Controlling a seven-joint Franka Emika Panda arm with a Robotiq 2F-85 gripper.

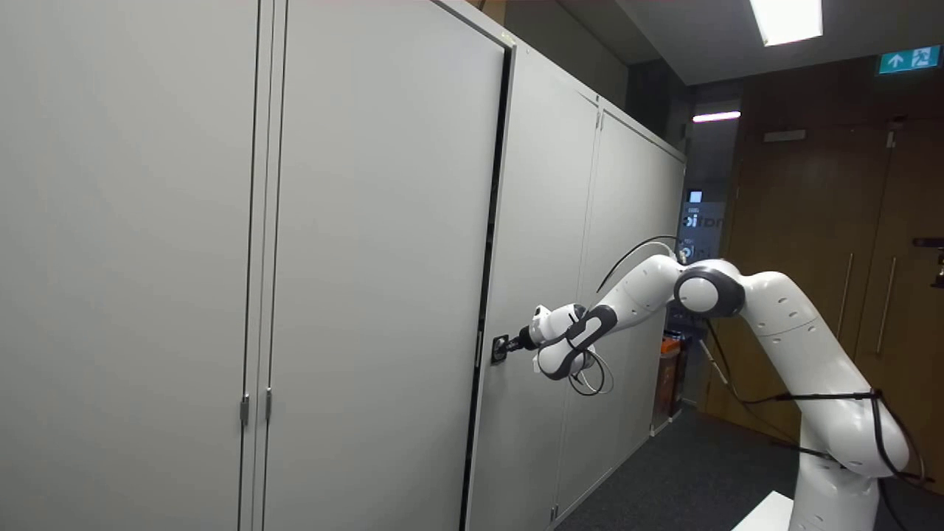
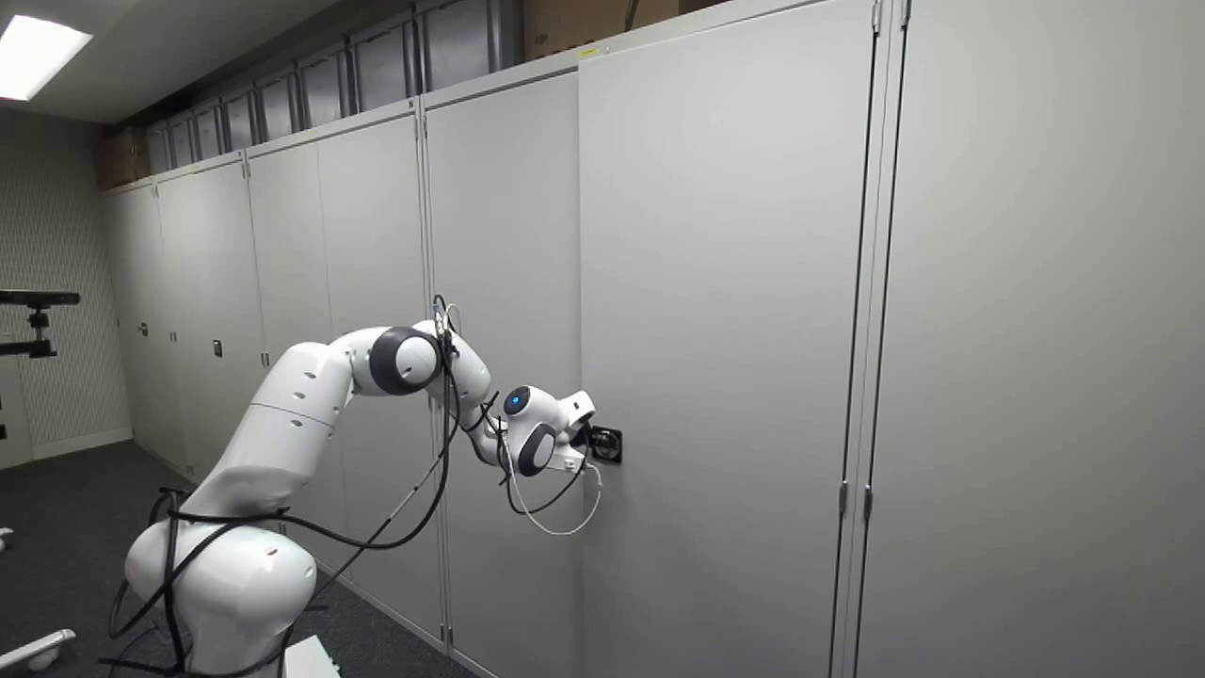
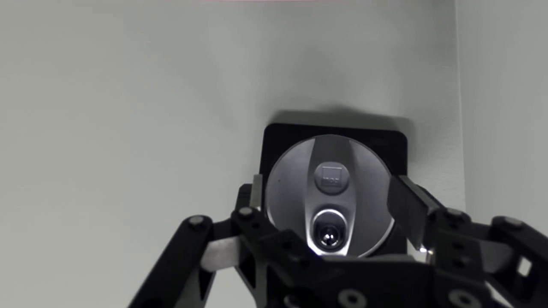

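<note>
A round silver lock handle on a square black plate is mounted near the edge of a grey cabinet door. My gripper stands part open, its fingertips at either side of the round handle in the wrist view. Whether the pads touch it, I cannot tell. From outside, the gripper is right at the handle plate. Along this door's edge a dark gap shows, and the door seems to stand slightly proud of the neighbouring door.
More grey cabinets run along the wall, with boxes on top. Cables hang from the arm. Dark carpet floor lies clear in front of the cabinets.
</note>
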